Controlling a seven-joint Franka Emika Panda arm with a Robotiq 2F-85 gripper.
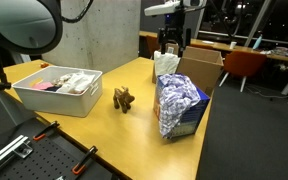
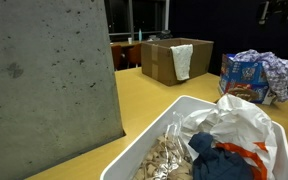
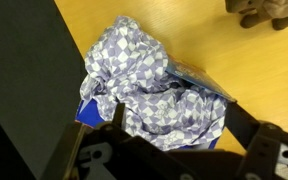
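Note:
A checkered cloth (image 1: 179, 100) lies draped over a blue box (image 1: 189, 126) on the right part of the table. From above, in the wrist view, the crumpled cloth (image 3: 134, 75) covers most of that box, whose blue corner (image 3: 88, 113) peeks out. My gripper (image 1: 172, 47) hangs well above the table, apart from the cloth and a little behind it in exterior view 1. Its fingers (image 3: 72, 150) stand wide apart at the bottom of the wrist view, open, and nothing is held between them.
A brown plush toy (image 1: 123, 98) stands mid-table. The white bin (image 1: 69, 100) at the left holds a mix of items. Behind the box is a large cardboard carton (image 1: 199, 68) with a white cloth (image 1: 166, 63) over its edge. Table front is clear.

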